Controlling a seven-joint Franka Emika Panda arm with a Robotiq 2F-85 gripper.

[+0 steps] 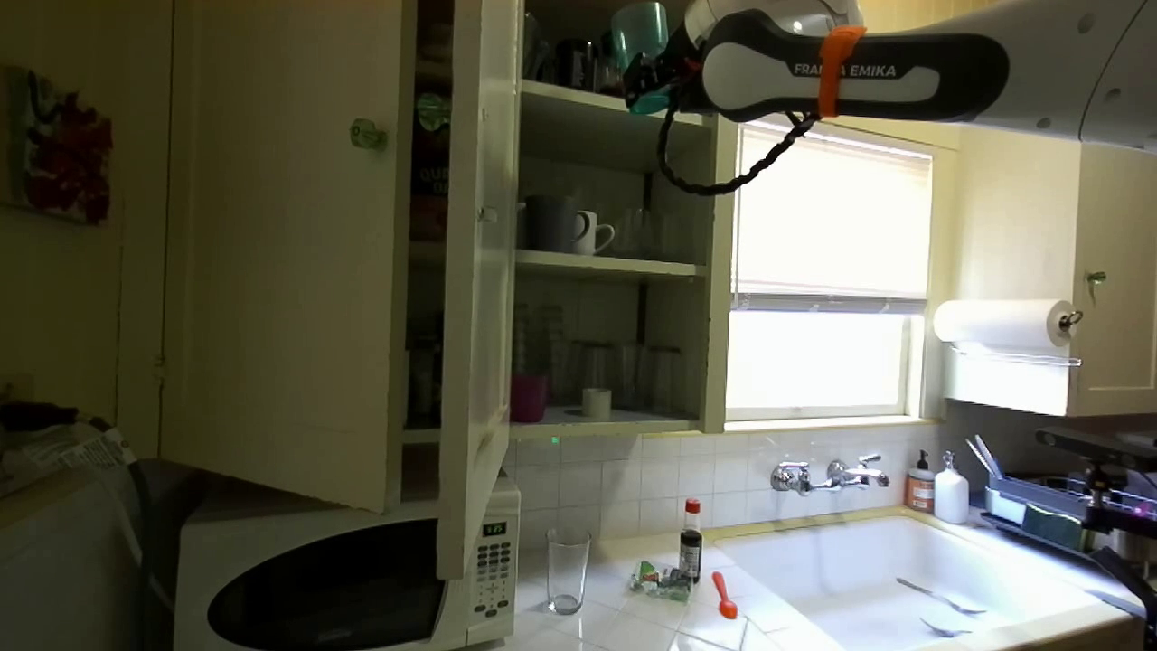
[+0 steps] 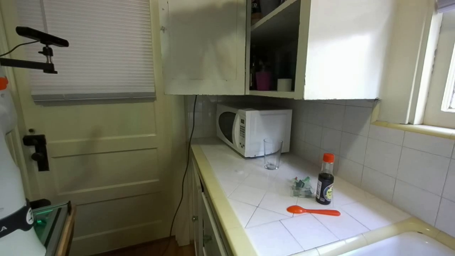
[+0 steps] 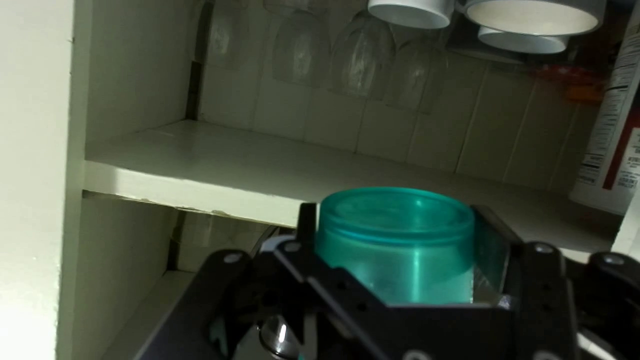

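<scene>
A translucent teal cup [image 3: 396, 252] stands between the two fingers of my gripper, which is shut on it in the wrist view. From exterior view 1, the same teal cup [image 1: 640, 33] is up at the top shelf [image 1: 607, 101] of the open cupboard, with my gripper [image 1: 651, 81] around its lower part. Behind the cup, the wrist view shows a white shelf [image 3: 252, 174]. Whether the cup touches any shelf cannot be made out. In exterior view 2 the gripper does not appear.
Mugs [image 1: 550, 224] and glasses fill the lower shelves. The open cupboard door [image 1: 477, 271] stands to the left. On the counter are a clear glass [image 1: 567, 571], a red-capped bottle [image 1: 691, 542] and an orange spoon [image 1: 724, 596], beside the sink [image 1: 868, 564].
</scene>
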